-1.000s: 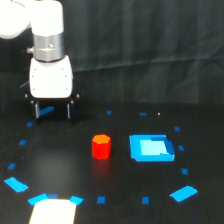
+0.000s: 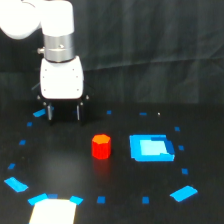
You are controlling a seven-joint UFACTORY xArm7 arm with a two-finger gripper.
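Observation:
A red block [image 2: 102, 147] with a many-sided outline rests on the dark tabletop near the middle of the view. Right of it lies a blue square [image 2: 138, 153] with a white area [image 2: 153, 147] inside, apart from the block. My gripper [image 2: 65, 114], under a white arm end, hangs at the upper left, behind and to the left of the red block. Its dark fingers stand wide apart with nothing visible between them; they are hard to make out against the black background.
A pale square with an orange edge [image 2: 52, 211] is cut off at the bottom left. Flat blue marks, such as a strip [image 2: 184, 193] at the right, are scattered over the table. Clear table surrounds the red block.
My gripper has shifted to the right and looks slightly lower, with its fingers still apart. The red block and the blue square have not moved.

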